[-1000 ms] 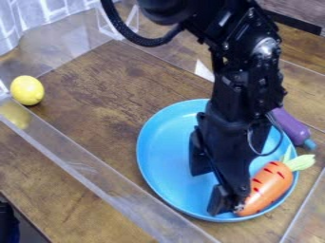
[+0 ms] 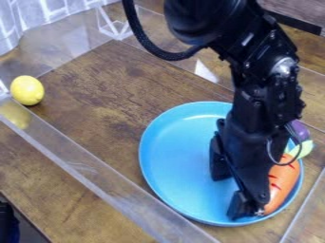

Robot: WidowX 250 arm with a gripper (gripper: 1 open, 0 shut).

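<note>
The black gripper point(image 2: 238, 180) is low over the blue plate point(image 2: 172, 171), at its right half, beside the orange carrot point(image 2: 282, 182). The carrot lies at the plate's right side, partly hidden by the gripper, with its green top behind it. Whether the fingers hold anything cannot be told, as the arm's dark body hides much of them.
A yellow lemon point(image 2: 27, 90) sits at the far left by a clear wall. The wooden table point(image 2: 89, 114) is otherwise free left of the plate. A purple object point(image 2: 298, 131) shows at the right, mostly hidden behind the arm.
The arm has shifted slightly right over the carrot, which is now more covered, as are its green top and the purple object.
</note>
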